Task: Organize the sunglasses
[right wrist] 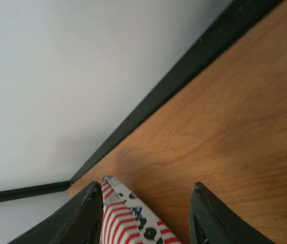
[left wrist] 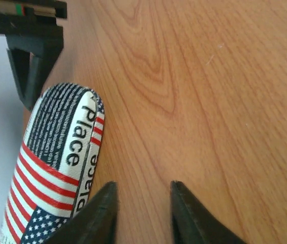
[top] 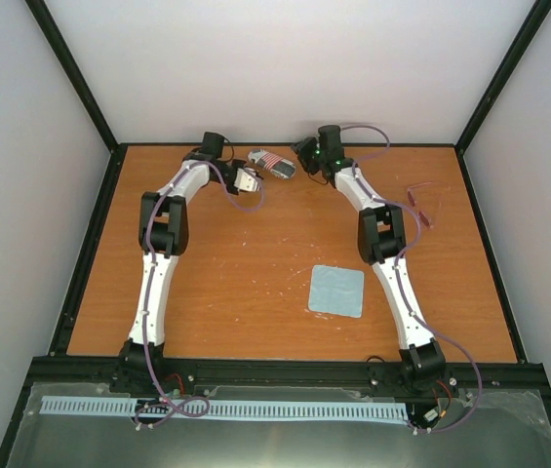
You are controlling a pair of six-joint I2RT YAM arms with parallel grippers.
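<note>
A flag-patterned glasses case [top: 272, 163] [left wrist: 49, 168] [right wrist: 128, 218] lies near the back edge between my grippers. My left gripper [top: 251, 177] stands open at its near-left side, with bare wood between the fingers. My right gripper [top: 301, 149] is open just right of the case, whose stars-and-stripes end shows below and between its fingers in the right wrist view. Pink-framed sunglasses [top: 423, 216] lie at the right of the table, right of my right arm. A light blue cloth [top: 335, 291] lies flat at the front right of centre.
The table [top: 236, 283] is clear in the middle and front left. A dark frame edge [right wrist: 158, 96] and white wall run close behind the case and grippers. Purple cables loop along both arms.
</note>
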